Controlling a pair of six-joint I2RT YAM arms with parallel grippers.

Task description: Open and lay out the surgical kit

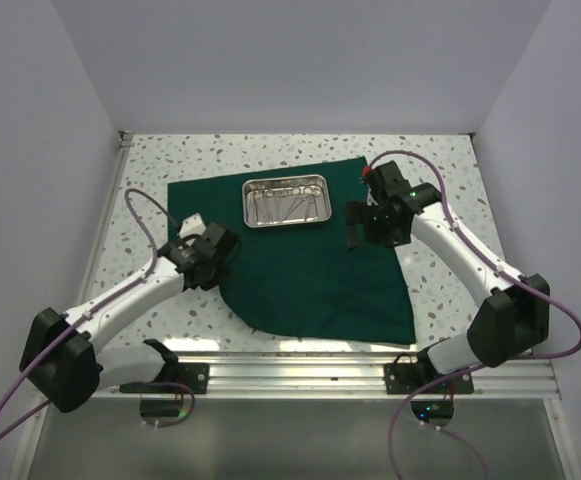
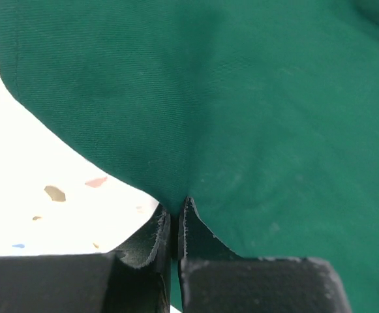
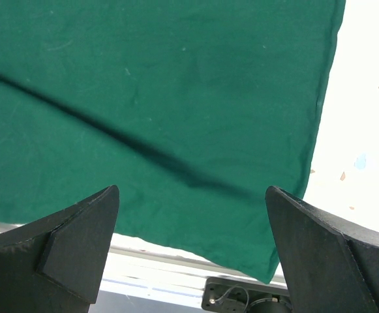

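Observation:
A dark green cloth (image 1: 315, 280) lies spread over the speckled table, its front-left part drawn up toward my left gripper (image 1: 224, 282). In the left wrist view that gripper is shut on the green cloth (image 2: 111, 111), which gathers into a narrow pinch between the fingertips. On the cloth's back part rests a steel tray (image 1: 287, 224) with several slender metal instruments inside. My right gripper (image 1: 354, 226) stands open above the cloth's right side; in the right wrist view only flat cloth (image 3: 196, 124) shows between its wide-apart fingers (image 3: 78, 244).
Bare speckled table (image 1: 445, 220) shows to the right of the cloth, with more at the left and back. A metal rail (image 1: 290, 370) runs along the front edge, close to the cloth's front hem. Walls stand on both sides.

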